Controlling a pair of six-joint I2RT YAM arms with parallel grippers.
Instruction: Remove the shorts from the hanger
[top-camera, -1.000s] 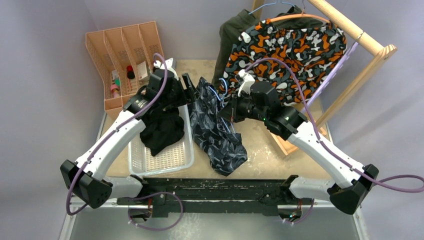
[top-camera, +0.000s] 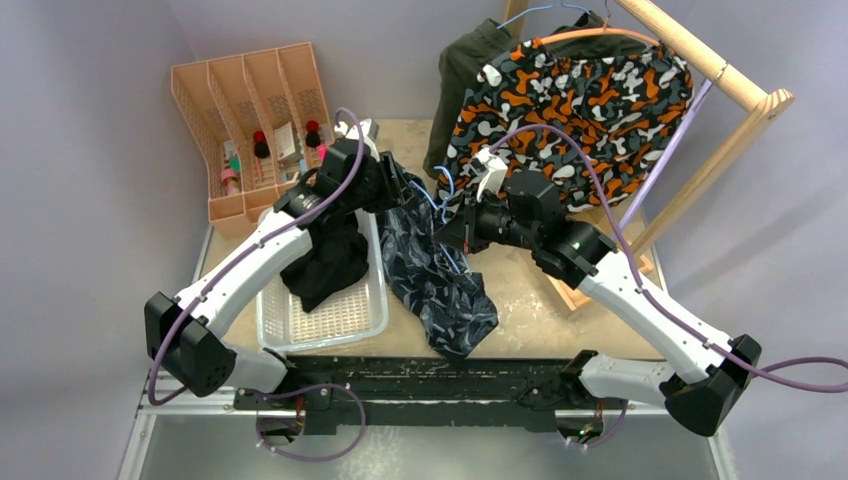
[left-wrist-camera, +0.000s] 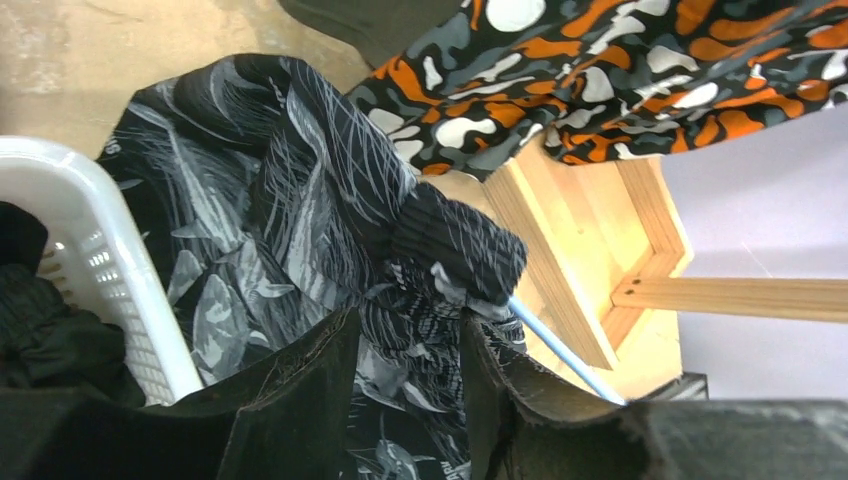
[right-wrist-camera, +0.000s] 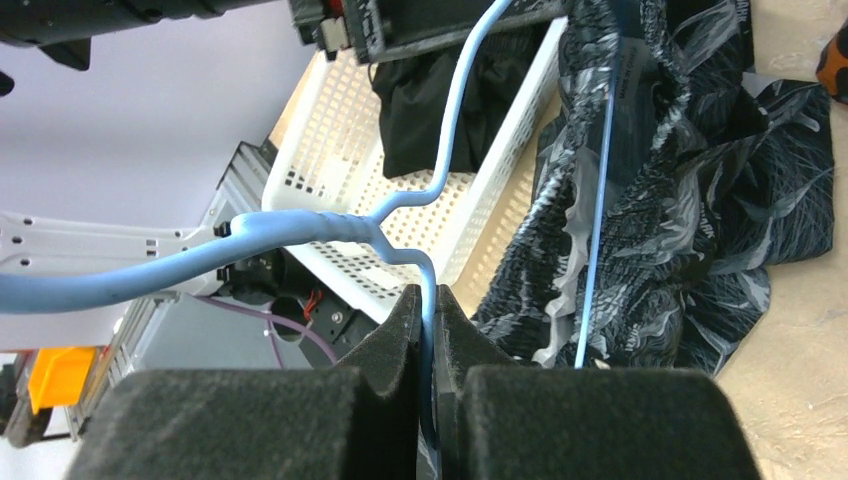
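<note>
The dark leaf-patterned shorts (top-camera: 455, 315) lie on the tabletop between my two arms, with a light blue hanger (right-wrist-camera: 300, 228) partly inside them. My right gripper is shut on the hanger just by its twisted neck, its wire running between the fingers. At the upper left edge of the shorts is my left gripper (top-camera: 394, 182), its fingers part open. In the left wrist view, patterned cloth of the shorts (left-wrist-camera: 240, 190) shows beyond and between its fingers; whether any of it lies inside the fingers is unclear.
A white basket (top-camera: 378, 300) holding black cloth (top-camera: 328, 265) stands below my left arm. Behind it is a tan divided organizer (top-camera: 240, 215). Camouflage shorts (top-camera: 590, 110) hang on a wooden rack (top-camera: 690, 50) at the right. Table to the right of the shorts is clear.
My left gripper has moved right to the edge of the shorts, and its fingers have narrowed. The right gripper has barely moved, still keeping the hanger; the shorts have shifted slightly.
</note>
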